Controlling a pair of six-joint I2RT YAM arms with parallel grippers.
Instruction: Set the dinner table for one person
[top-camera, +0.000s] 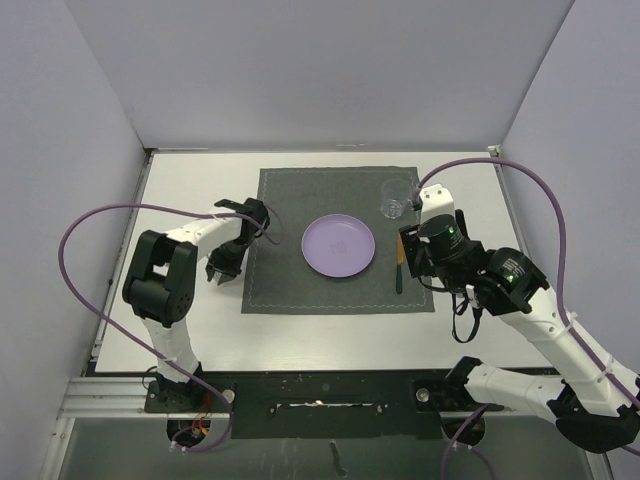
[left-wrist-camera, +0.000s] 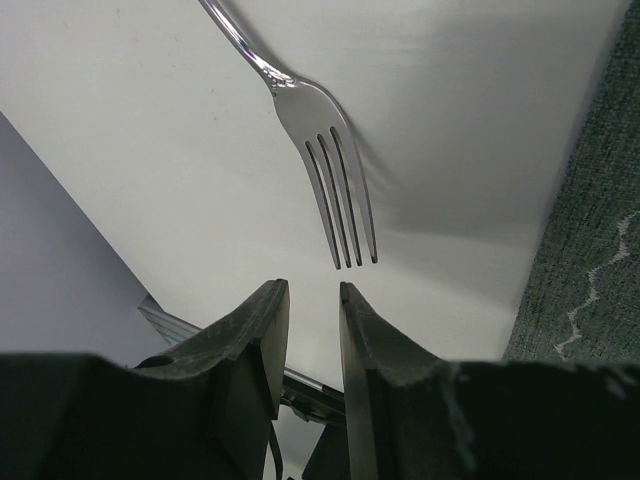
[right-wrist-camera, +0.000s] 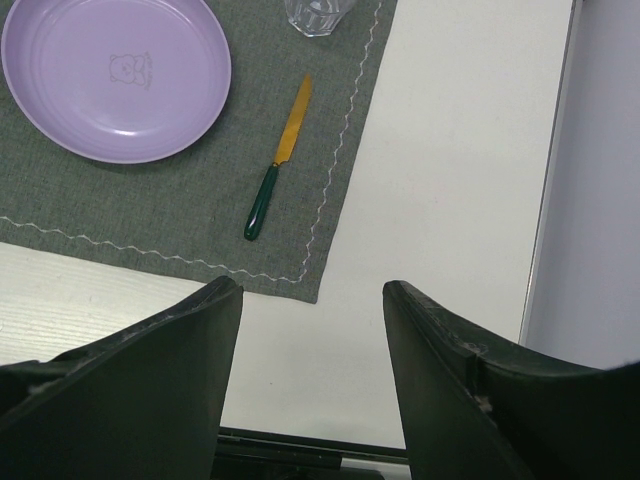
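Note:
A purple plate (top-camera: 338, 245) (right-wrist-camera: 117, 80) sits in the middle of the grey placemat (top-camera: 320, 294). A knife with green handle and gold blade (right-wrist-camera: 262, 200) lies right of it, below a clear glass (top-camera: 395, 199). In the left wrist view a silver fork (left-wrist-camera: 310, 120) lies on the white table, left of the mat. My left gripper is over it, fingertips a little apart near the tine tips, holding nothing. My right gripper stands open above the mat's front right corner, nothing between its fingers.
White table (right-wrist-camera: 450, 150) is bare around the mat, along the front and right. Walls border the table at back and sides.

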